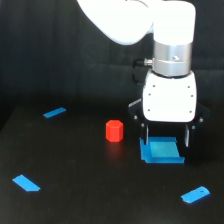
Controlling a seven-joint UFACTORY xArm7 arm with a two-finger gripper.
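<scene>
A white-bodied gripper [167,140] hangs over the right part of the dark table in the camera view. Its dark fingers are spread well apart, and nothing shows held between them. Just below and behind the fingers sits a blue square object [162,153], with a lighter blue patch inside; the hand hides part of its upper side. Whether the fingertips touch it cannot be told. To its left stands a small red block [114,131], clear of the gripper.
Flat blue strips mark the table: one at the back left [54,112], one at the front left [26,184] and one at the front right [195,195]. The left and front middle of the dark surface are bare.
</scene>
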